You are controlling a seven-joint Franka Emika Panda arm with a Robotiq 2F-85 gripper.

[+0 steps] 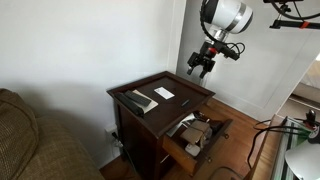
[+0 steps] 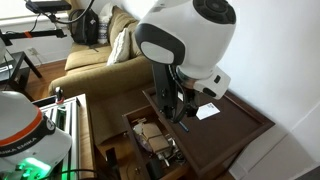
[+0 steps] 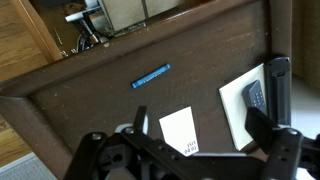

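Note:
A dark wooden cabinet top (image 1: 190, 91) carries a blue pen-like stick (image 3: 151, 76), a white card (image 3: 180, 131) and a pale book (image 3: 235, 108) with a dark handset (image 3: 254, 97) on it. Alongside the book lies a long black object (image 3: 279, 75). My gripper (image 1: 201, 72) hangs above the cabinet's far right side, pointing down and clear of everything. In the wrist view, the gripper is open; the card shows below the gap between its fingers, and the blue stick lies off to the upper left. The white arm covers part of the cabinet in exterior view 2.
Below the top, an open drawer (image 1: 184, 158) sticks out at the front, holding a brown item (image 1: 195, 131) and several small things. A wall (image 1: 90, 50) stands behind the cabinet. A brown couch (image 1: 35, 145) is at the left.

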